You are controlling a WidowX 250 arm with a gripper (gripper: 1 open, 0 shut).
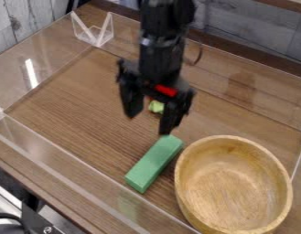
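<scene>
The dark gripper (153, 103) hangs over the middle of the wooden table, blurred, with its fingers pointing down on either side. Behind it, a small red object (167, 91) and a pale green piece (156, 107) are mostly hidden. The gripper is open and holds nothing. Below it and slightly right lies a green block (154, 163), lying diagonally.
A tan bowl (232, 196) takes up the lower right. A clear plastic object (91, 29) stands at the back left near the table edge. The left half of the table (67, 119) is otherwise clear.
</scene>
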